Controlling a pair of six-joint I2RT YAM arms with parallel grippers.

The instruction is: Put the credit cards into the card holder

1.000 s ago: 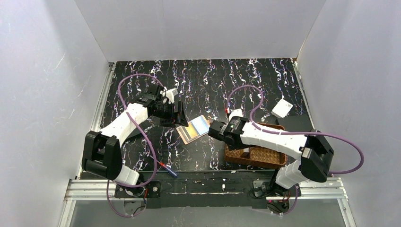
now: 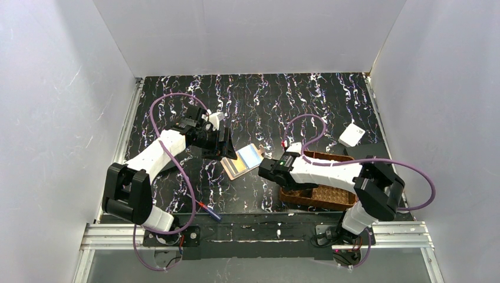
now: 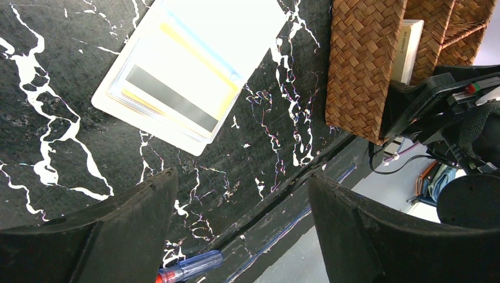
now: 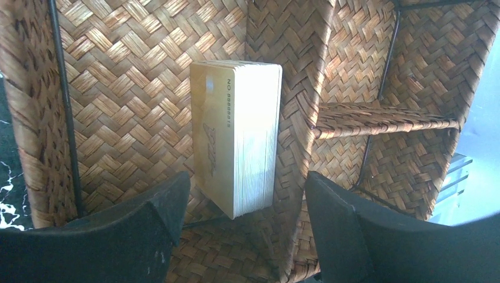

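Observation:
A stack of gold-faced credit cards stands on edge inside a woven basket compartment, close to its divider. My right gripper is open above it, one finger on each side of the stack in the right wrist view; whether either touches cannot be seen. From the top view, the right arm hides most of the cards. The flat card holder, pale with yellow, grey and blue bands, lies on the dark marbled table. Near its upper left, my left gripper hangs open and empty.
The brown woven basket sits at the table's right front, its divider marking off smaller compartments. A white block lies behind it. Near the front edge is a blue-and-red pen-like tool. The table's back is clear.
My right arm has drawn its elbow leftward and its gripper has sunk slightly over the basket, covering more of the cards. The left arm has shifted only very slightly; the card holder has stayed put.

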